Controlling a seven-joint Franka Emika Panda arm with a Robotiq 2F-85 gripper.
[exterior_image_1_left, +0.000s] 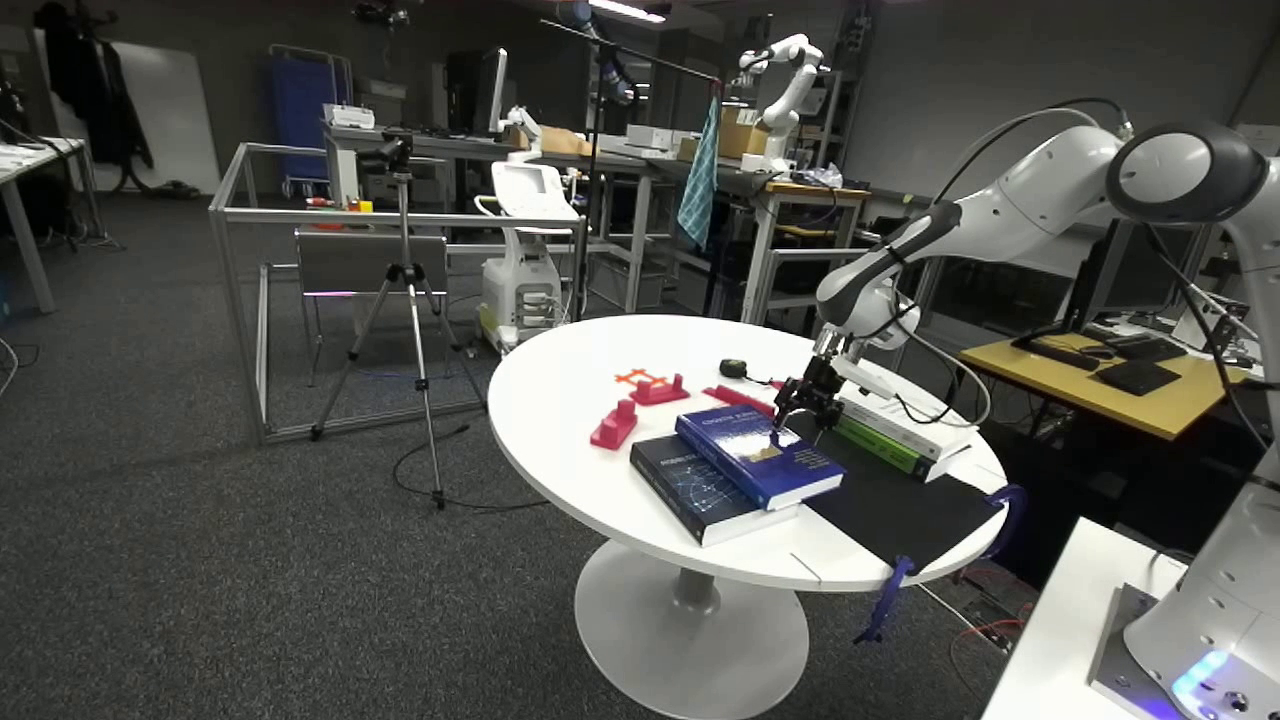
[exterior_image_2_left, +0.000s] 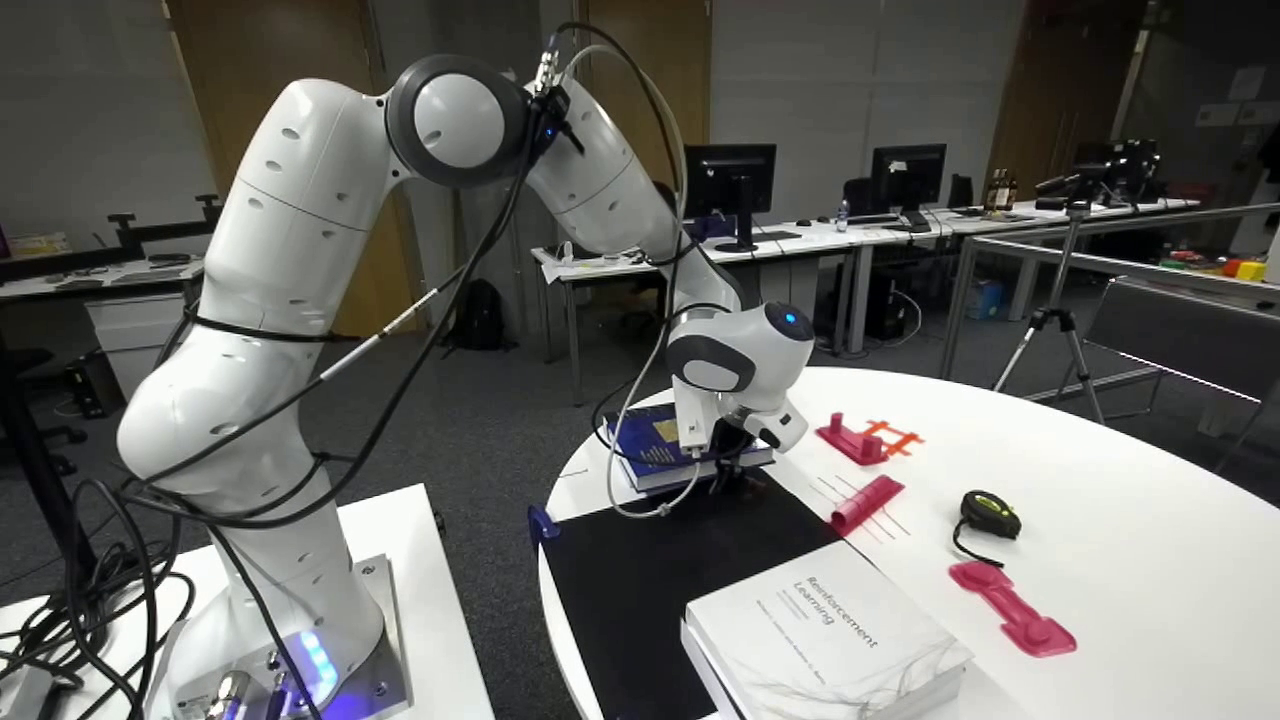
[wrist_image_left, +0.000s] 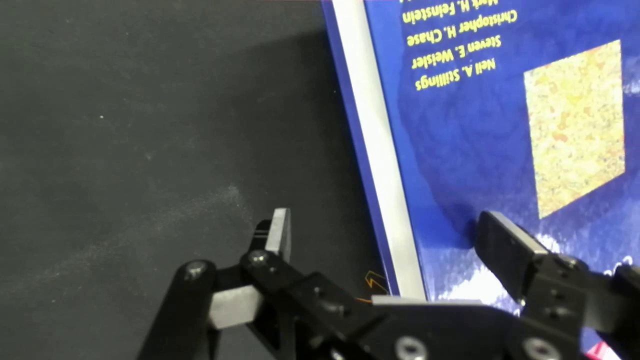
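Observation:
A blue book (exterior_image_1_left: 758, 454) rests on top of a dark book (exterior_image_1_left: 699, 490) at the table's near side. In the wrist view my gripper is open, one finger over the blue book's cover (wrist_image_left: 456, 150) and the other over the black mat (wrist_image_left: 150, 132). The book's pale page edge (wrist_image_left: 384, 156) runs between the fingers. Whether a finger touches the cover cannot be told. From the other side, the arm's hand partly hides the blue book (exterior_image_2_left: 648, 430).
A white book (exterior_image_2_left: 828, 624) lies on a green one (exterior_image_1_left: 885, 444) at the mat's other side. Pink parts (exterior_image_2_left: 866, 504), an orange piece (exterior_image_1_left: 641, 378) and a tape measure (exterior_image_2_left: 990, 514) are on the white table (exterior_image_2_left: 1152, 540).

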